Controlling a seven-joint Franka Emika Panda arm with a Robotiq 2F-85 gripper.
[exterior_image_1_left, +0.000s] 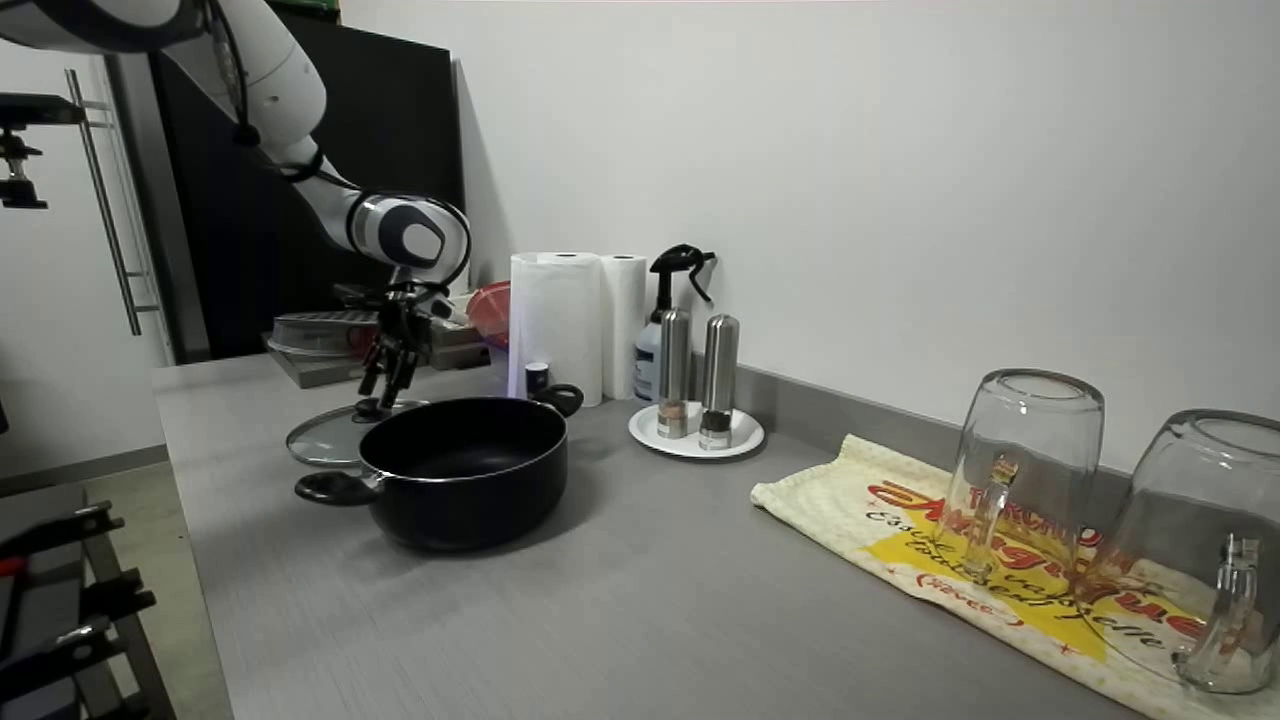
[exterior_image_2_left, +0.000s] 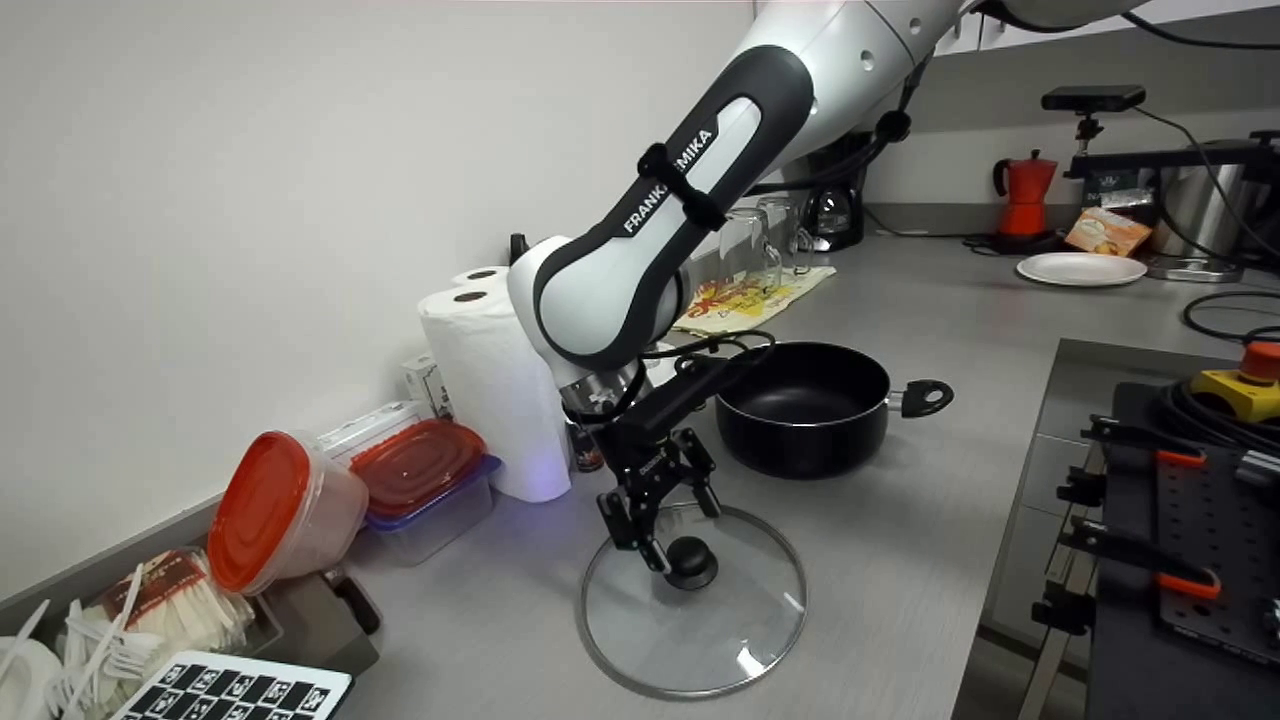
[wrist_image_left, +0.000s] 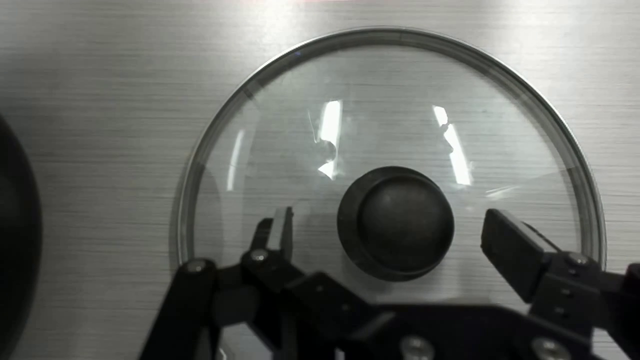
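A round glass lid (exterior_image_2_left: 732, 624) with a metal rim and a black knob (exterior_image_2_left: 690, 562) lies flat on the grey counter. In the wrist view the knob (wrist_image_left: 400, 223) shows between the fingers, with clear space on both sides of it. My gripper (exterior_image_2_left: 666, 526) is open just above the lid, pointing down near the knob, holding nothing. Beside the lid stands a black two-handled pot (exterior_image_1_left: 468, 474), uncovered and empty as far as I can see. Part of the pot (wrist_image_left: 15, 234) also enters the wrist view at the left edge.
Paper towel rolls (exterior_image_1_left: 555, 324), a spray bottle (exterior_image_1_left: 648, 355) and a white plate (exterior_image_1_left: 746, 437) with two grinders stand along the wall. Glass mugs (exterior_image_1_left: 1020, 480) rest on a cloth. Food containers (exterior_image_2_left: 420, 480) sit near the lid. The counter's front is clear.
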